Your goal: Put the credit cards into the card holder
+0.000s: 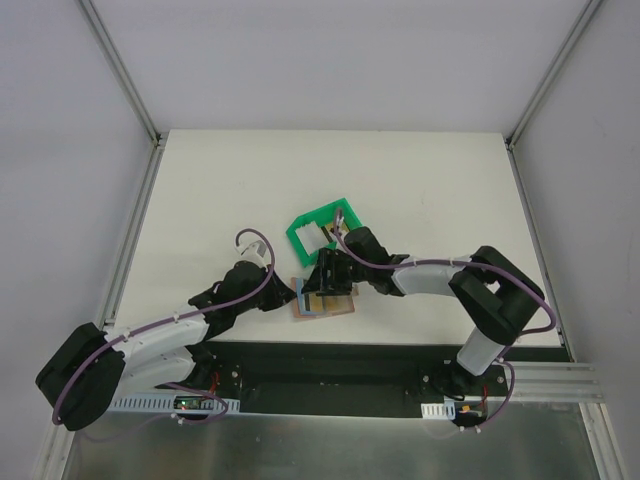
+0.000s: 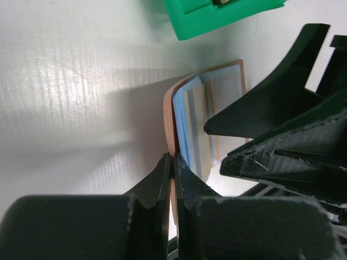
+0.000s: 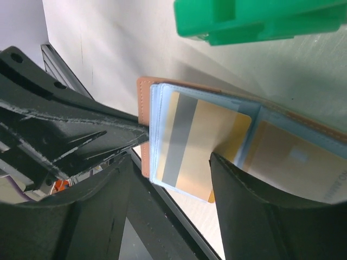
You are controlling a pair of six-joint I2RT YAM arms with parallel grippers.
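On the near part of the table lies the open card holder (image 1: pixel 340 308), brown outside with pale blue lining. A gold card (image 3: pixel 198 143) with a dark stripe sits at its left-hand pocket; how deep it is tucked cannot be told. My left gripper is shut on the holder's left edge, the thin brown rim passing between its fingertips. Over the gold card, my right gripper stands open, its fingertips on either side of the striped half. Nothing is clamped between them. In the top view the right gripper covers part of the holder.
Just behind the holder stands a green tray (image 1: pixel 297 222) with a white card (image 1: pixel 311 236) and a gold card in it. Its near wall comes close to the right gripper. The table (image 1: pixel 220 180) is bare farther back and to both sides.
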